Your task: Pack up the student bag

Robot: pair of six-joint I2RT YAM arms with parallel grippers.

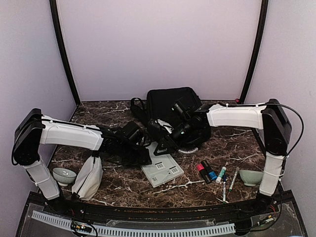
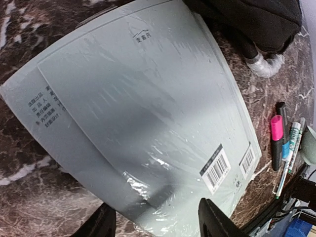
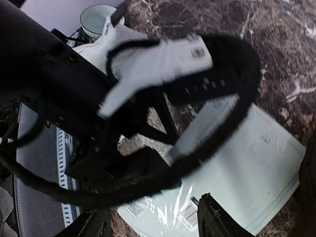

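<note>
Two stacked light-grey books with barcodes lie at the centre of the table, in front of a black bag. In the left wrist view my open left gripper is over the books' near edge, no book visibly clamped between its fingers. My right gripper hangs above the books beside the left one, part open with nothing seen between its fingers. The left arm's black housing fills much of the right wrist view.
Markers and pens lie at the front right beside a green bowl. A white pouch and a bowl sit at the front left. The back left of the table is clear.
</note>
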